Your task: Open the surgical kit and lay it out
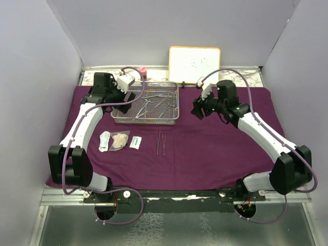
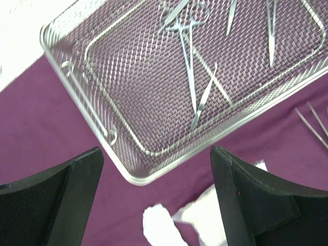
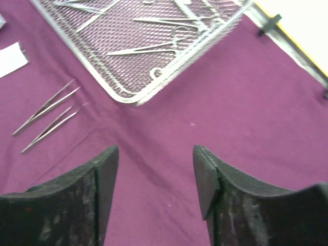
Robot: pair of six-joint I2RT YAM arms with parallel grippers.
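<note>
The wire mesh tray (image 1: 146,118) holds scissors, clamps and other steel instruments (image 2: 190,77). My left gripper (image 1: 125,102) is open over the tray's left end, nothing between its fingers. In front of the tray lie a white packet (image 1: 104,141), a bagged gauze bundle (image 1: 119,140), a flat white packet (image 1: 135,142) and two pairs of tweezers (image 3: 45,107). My right gripper (image 1: 201,107) hangs right of the tray over bare cloth, its fingers apart and empty.
A white board (image 1: 194,65) with a yellow edge stands at the back; a red-capped container (image 1: 143,72) is behind the tray. The purple cloth (image 1: 230,159) is clear on the right.
</note>
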